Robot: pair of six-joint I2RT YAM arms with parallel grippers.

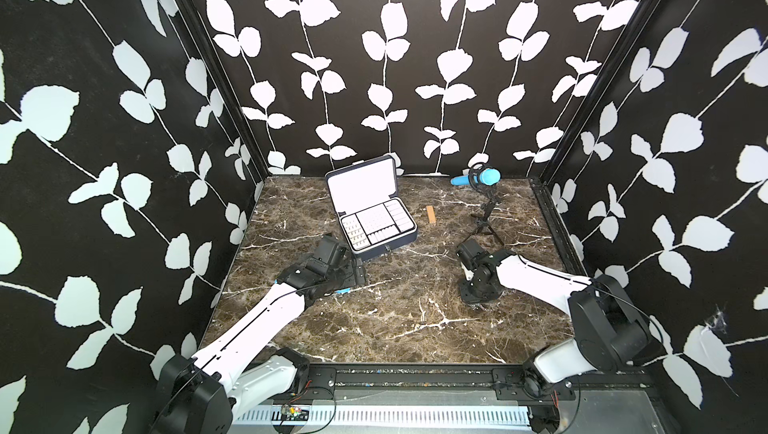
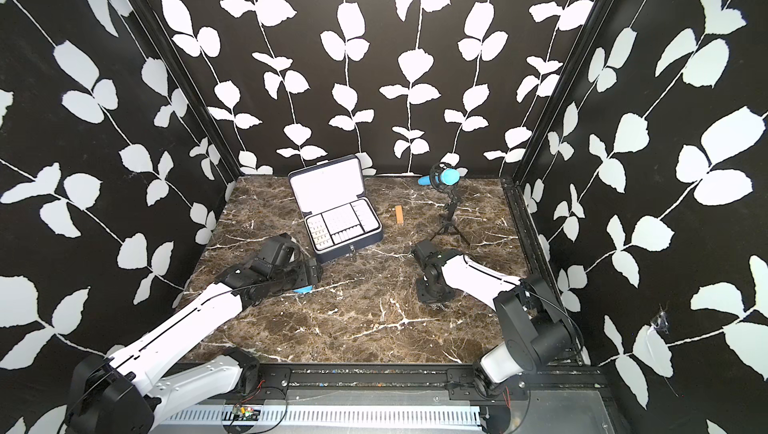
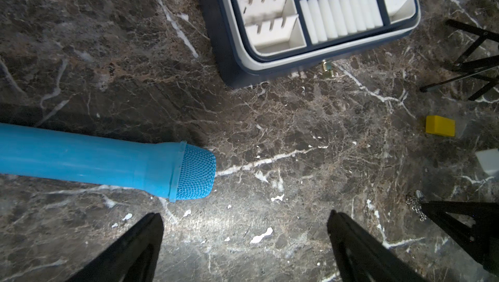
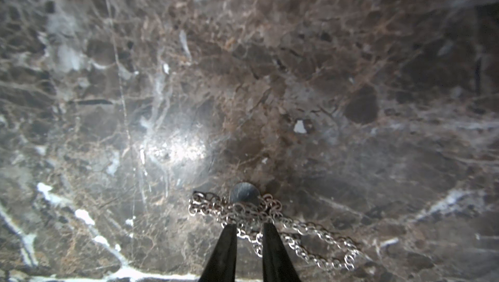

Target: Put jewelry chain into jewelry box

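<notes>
In the right wrist view the silver chain (image 4: 317, 235), with a small round dark piece, lies bunched on the marble table. Over it is my right gripper, its fingers part open with a narrow gap; chain links show at and between the fingertips, but whether they are gripped I cannot tell. The jewelry box (image 1: 377, 230) stands with its lid up at the back, its white compartments facing upward. My left gripper is open and empty above the table, in front of the box, near a blue microphone (image 3: 93, 162).
A black tripod (image 1: 485, 222) holding another blue microphone (image 1: 480, 178) stands behind my right arm. A yellow block (image 3: 440, 125) lies near the right gripper. An orange block (image 1: 430, 214) rests beside the box. The table's front middle is clear.
</notes>
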